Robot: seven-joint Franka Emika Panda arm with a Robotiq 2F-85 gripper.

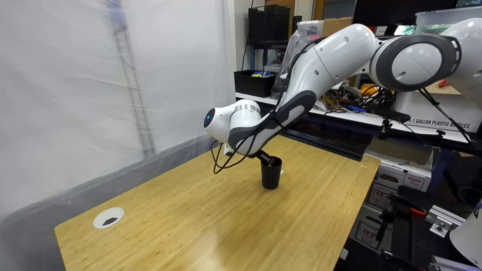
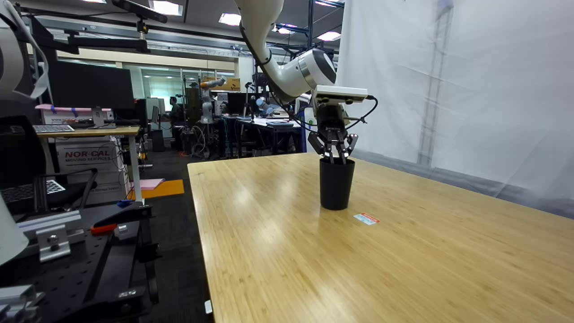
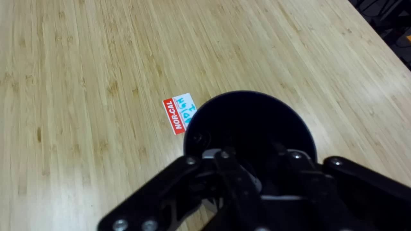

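A black cup (image 2: 336,185) stands upright on the wooden table. My gripper (image 2: 337,159) points down into its mouth, the fingers part open with a gap between them. The wrist view looks into the dark cup (image 3: 246,102), where the fingers cover the near part of the rim. Pale grey bits show around the fingers, but what they belong to is unclear. The cup's bottom is too dark to make out. Beside the cup lies a red and white label (image 3: 174,116) marked NOR-CAL, flat on the table.
A white disc with a dark patch (image 1: 108,217) is at the table's far left corner in exterior view 1. Most of the table (image 1: 217,216) is bare. A grey-white curtain (image 1: 113,90) hangs along one side.
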